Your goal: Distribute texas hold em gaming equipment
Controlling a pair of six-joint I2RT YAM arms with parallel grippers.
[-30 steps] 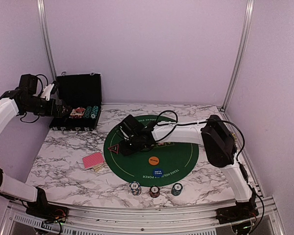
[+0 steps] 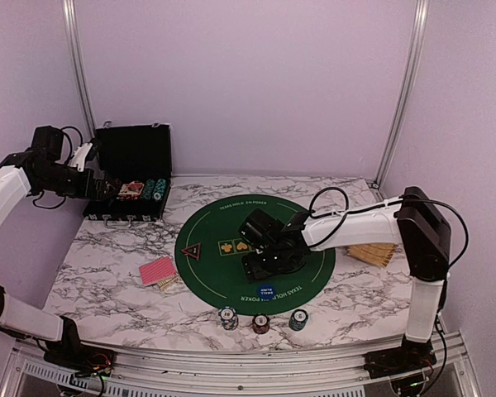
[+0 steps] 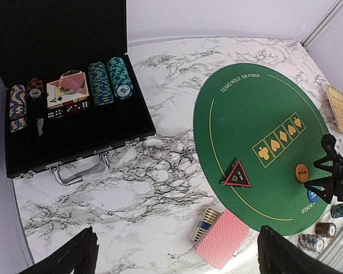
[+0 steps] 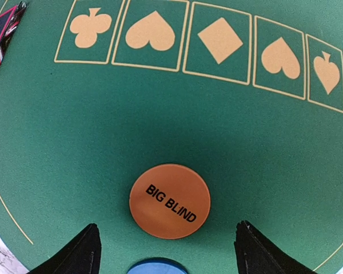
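Note:
On the green poker mat [image 2: 211,273], an orange big blind disc [image 4: 169,201] lies flat, with the blue small blind disc [image 2: 266,293] just in front of it. My right gripper is above the orange disc, fingers parted on either side with nothing held between them; in the top view it hides that disc. A triangular all-in marker [image 3: 238,174] rests on the mat's left side. My left gripper [image 2: 107,188] hangs open and empty at the black case [image 3: 83,128], which holds chip stacks [image 3: 119,78], cards [image 3: 67,89] and dice [image 3: 76,107].
Three chip stacks, a blue-white one [image 2: 228,318], a brown one [image 2: 260,323] and a dark green one [image 2: 298,319], stand along the front. A red-backed card pile [image 2: 157,270] lies left of the mat. A tan slatted item [image 2: 372,253] is at right. Marble at front left is bare.
My right gripper has moved right, from near the triangular marker to over the orange disc, covering it in the top view. The left arm stays put.

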